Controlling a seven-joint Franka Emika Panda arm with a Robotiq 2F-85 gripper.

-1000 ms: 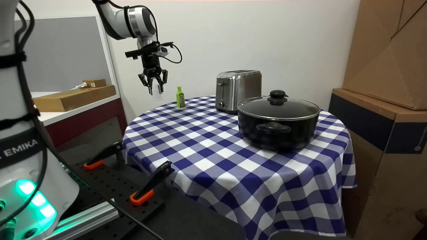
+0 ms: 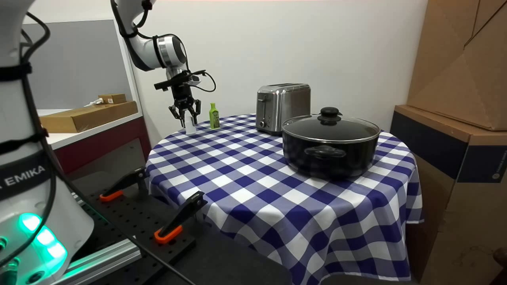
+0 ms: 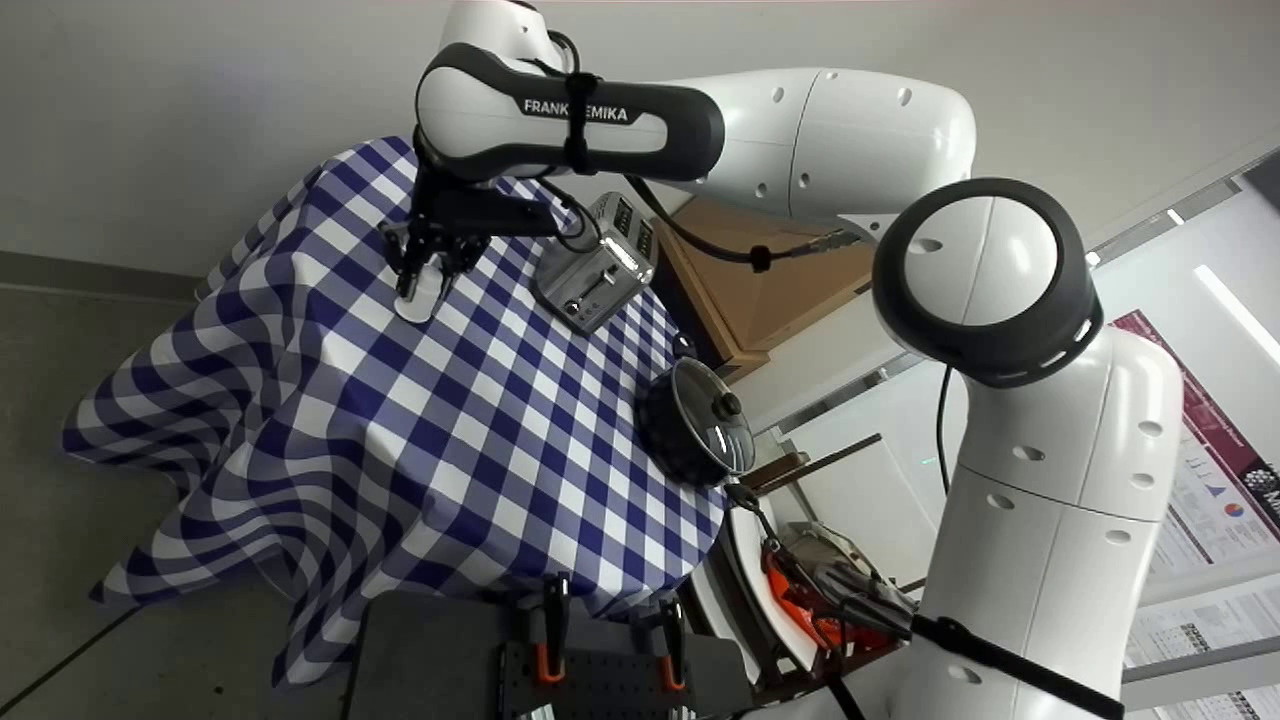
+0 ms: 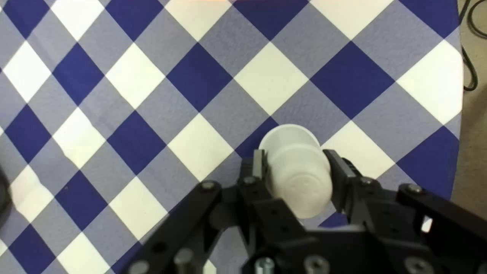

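A white cup-like object (image 4: 303, 189) sits between the two fingers of my gripper, which is shut on it. In exterior view 1 the white object (image 2: 190, 126) is upright, low at the far left of the table, with the gripper (image 2: 188, 119) directly above and around its upper part. Its base appears to be at or very near the cloth; exterior view 2 shows the white object (image 3: 416, 306) over the checked tablecloth (image 3: 396, 390), partly hidden by the fingers.
Beside the gripper stands a green bottle (image 2: 214, 116). A steel toaster (image 2: 284, 107) and a lidded black pot (image 2: 331, 149) occupy the table's right side. Bare cloth covers the middle. Two clamps (image 2: 180, 216) are fixed at the near left.
The arm has come down toward the table with the white object in its gripper, from clearly above the cloth to its level. The bottle, toaster and pot stand where they were.
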